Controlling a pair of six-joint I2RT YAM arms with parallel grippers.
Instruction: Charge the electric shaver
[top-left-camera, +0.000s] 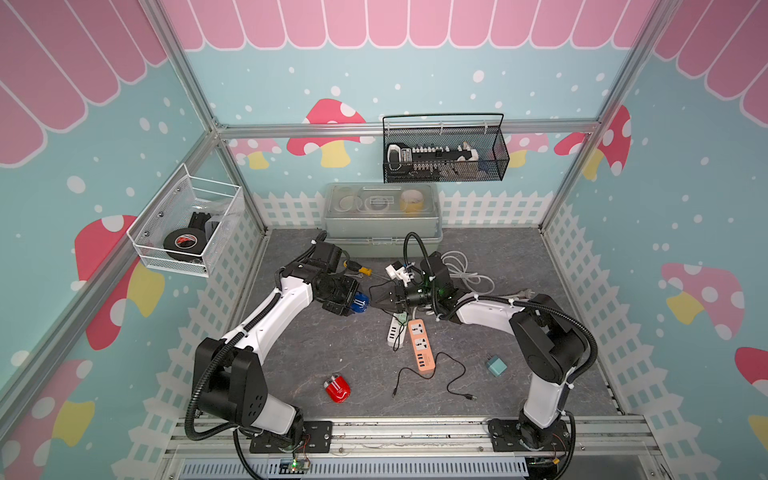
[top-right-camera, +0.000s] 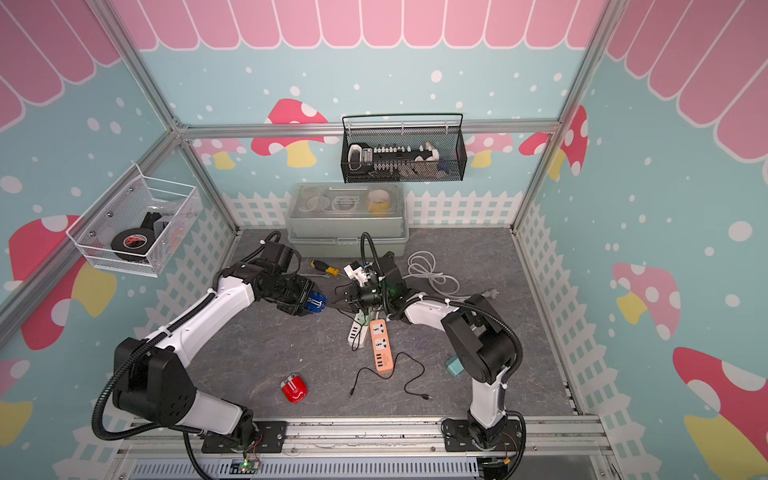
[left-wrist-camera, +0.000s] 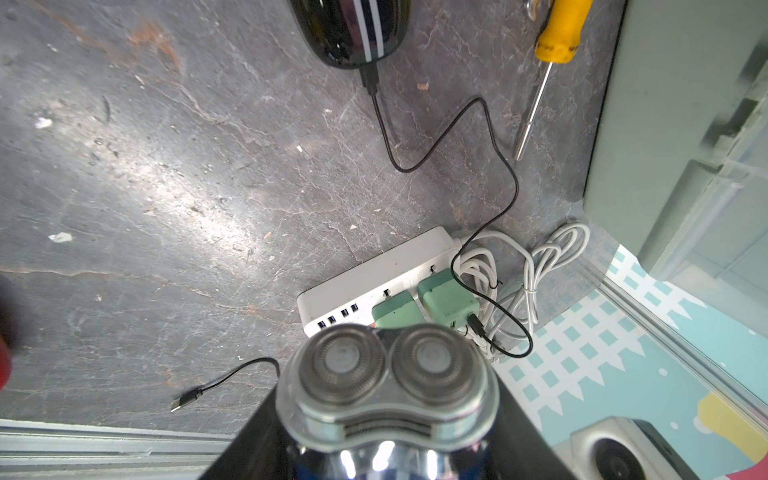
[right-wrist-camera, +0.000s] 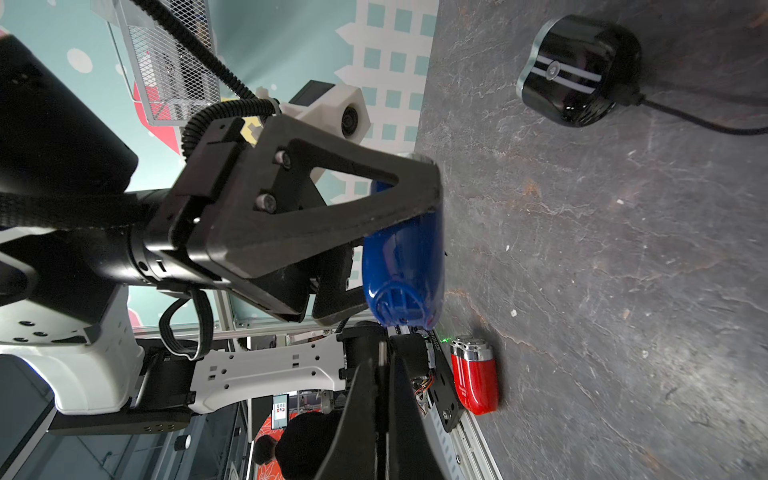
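Note:
My left gripper (top-left-camera: 352, 297) holds the blue shaver up over the table; its twin-rotor head (left-wrist-camera: 387, 376) fills the bottom of the left wrist view. A black shaver lies on the table, its cable running to a green adapter (left-wrist-camera: 446, 296) in the white power strip (top-left-camera: 395, 332). My right gripper (top-left-camera: 393, 297) is shut, nothing visible between its fingers, near the blue shaver and above the white strip's back end.
A red shaver (top-left-camera: 337, 388) lies at the front left. An orange strip (top-left-camera: 421, 346), loose cable and teal block (top-left-camera: 496, 365) lie front and right. A screwdriver (left-wrist-camera: 560, 33) and storage box (top-left-camera: 381, 217) are at the back.

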